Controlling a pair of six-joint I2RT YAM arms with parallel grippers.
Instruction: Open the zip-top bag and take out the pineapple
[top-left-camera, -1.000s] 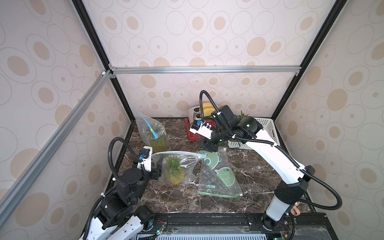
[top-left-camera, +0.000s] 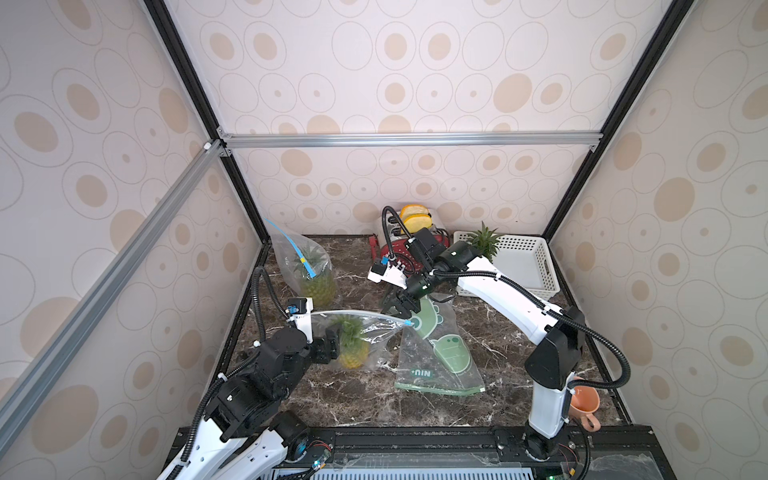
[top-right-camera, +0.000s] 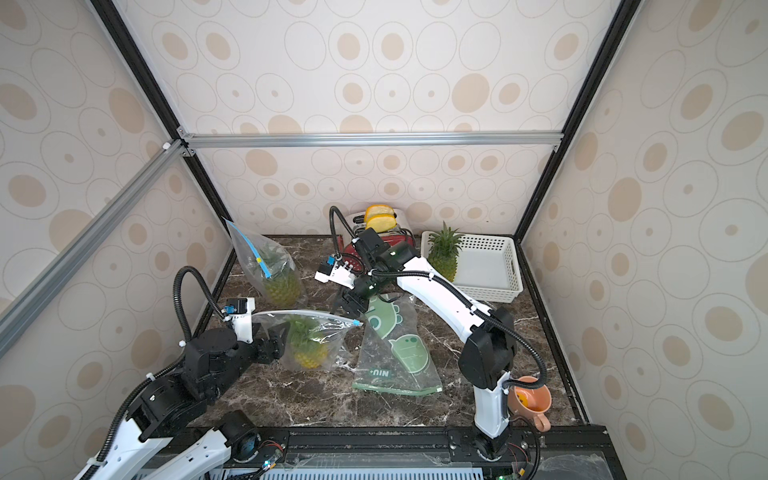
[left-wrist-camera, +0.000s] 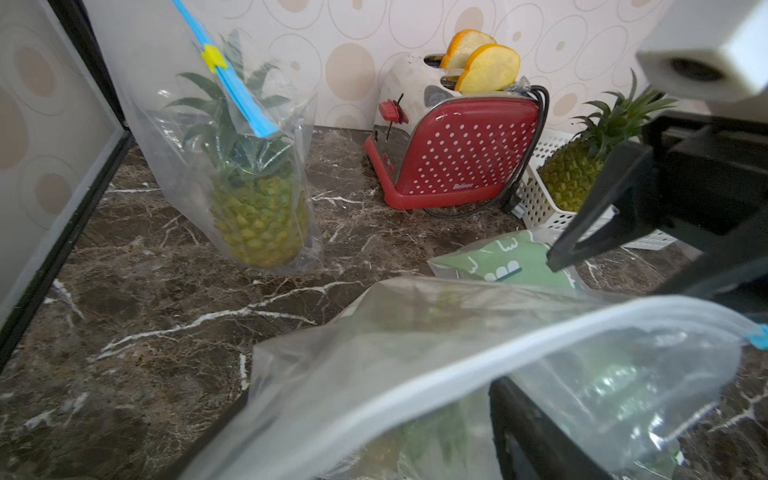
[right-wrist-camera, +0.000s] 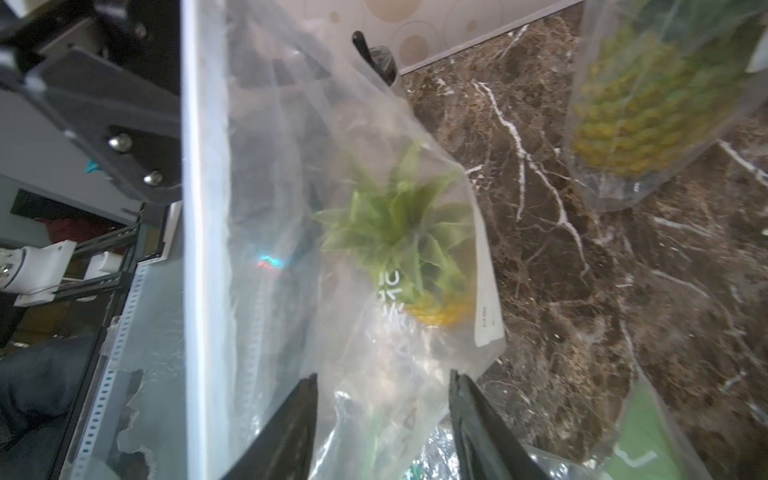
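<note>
A yellow pineapple with green leaves (top-left-camera: 352, 348) stands inside a clear zip bag (top-left-camera: 382, 344), seen through its film in the top views and the right wrist view. Along the bag's top runs a white zip strip (left-wrist-camera: 448, 360), its blue slider (top-left-camera: 409, 322) at the right end. My left gripper (top-left-camera: 332, 344) is open at the bag's left side; a dark finger (left-wrist-camera: 536, 432) shows close by the film in the left wrist view. Near the slider end, my right gripper is open, fingers apart in front of the film. Whether the zip is parted, I cannot tell.
Another bagged pineapple (top-left-camera: 320, 288) stands behind on the left. A flat green-printed bag (top-left-camera: 436, 360) lies to the right. At the back are a red toaster (left-wrist-camera: 472, 148) and a white basket (top-left-camera: 544, 272) with a pineapple (top-right-camera: 444, 252). An orange mug (top-left-camera: 586, 400) sits front right.
My left gripper has moved right and slightly down, closer to the bagged pineapple. My right gripper has moved left and down to the slider end. The zip strip sits slightly lower.
</note>
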